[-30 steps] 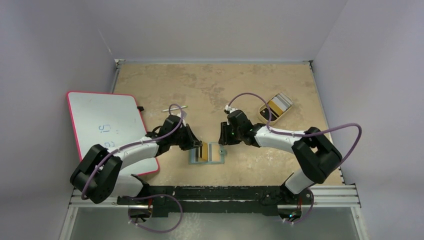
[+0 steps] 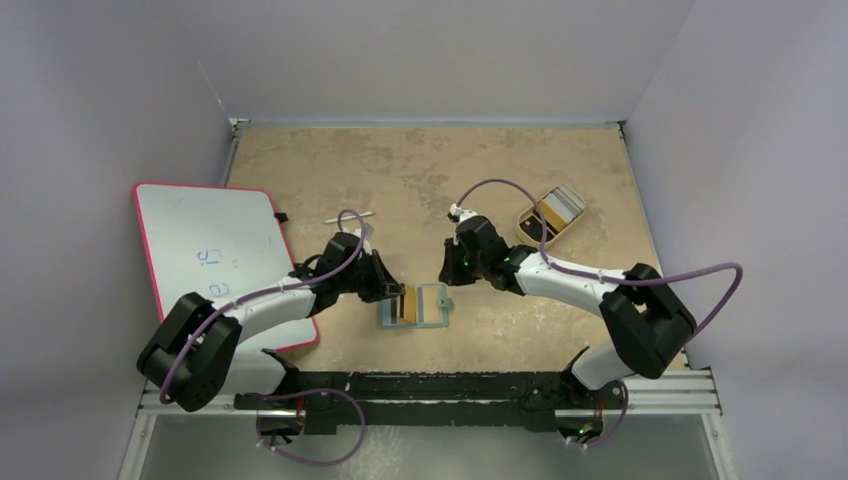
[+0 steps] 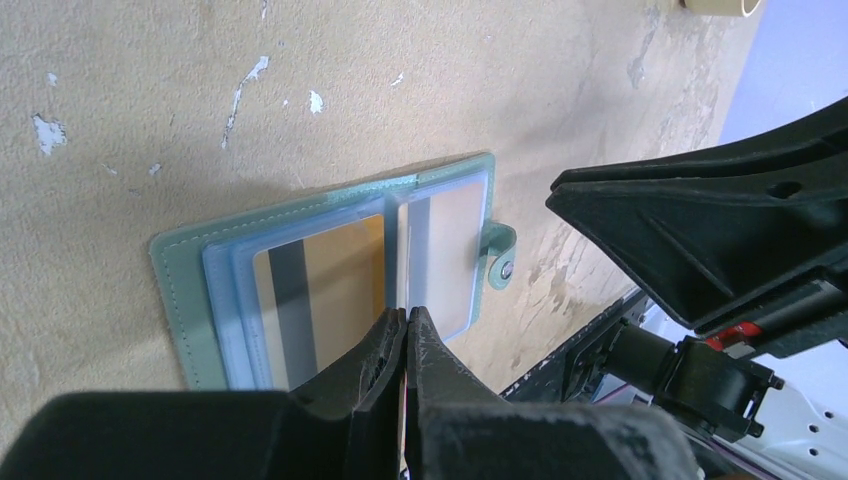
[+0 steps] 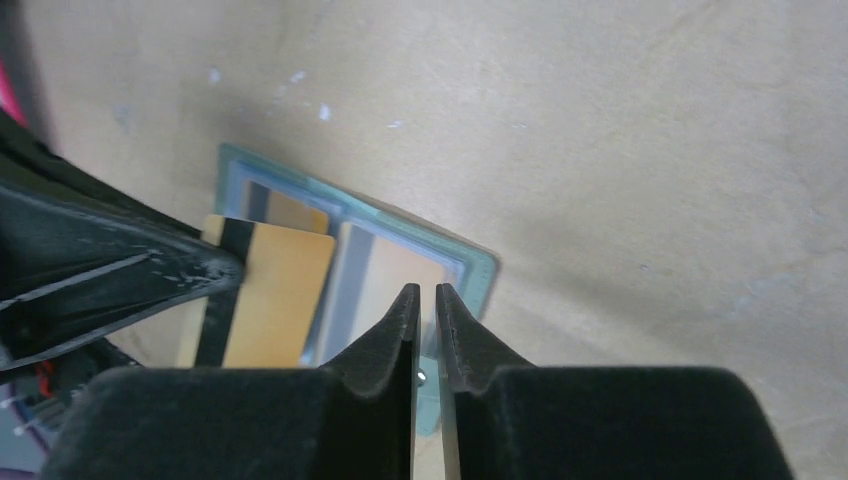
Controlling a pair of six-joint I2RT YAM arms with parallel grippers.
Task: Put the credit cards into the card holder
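The green-edged card holder (image 2: 444,318) lies open on the table, clear pockets facing up. In the left wrist view, a gold card (image 3: 345,280) sits in its left-hand pocket and a pale card (image 3: 452,240) in the right-hand one. My left gripper (image 2: 397,291) is shut on a gold card with a black stripe, held on edge over the holder's middle; in the left wrist view it appears as a thin strip. To the right, above the holder's clasp side, my right gripper has a narrow gap between its fingertips, with nothing in it.
A box (image 2: 554,215) of several cards stands at the back right. The whiteboard (image 2: 205,250) lies at the left, and a white pen (image 2: 348,217) rests behind the left gripper. Bare table (image 2: 400,165) spreads at the back.
The right gripper's fingers have drawn closer together, and its arm has shifted slightly to the right. My left gripper has hardly moved, still with the gold card.
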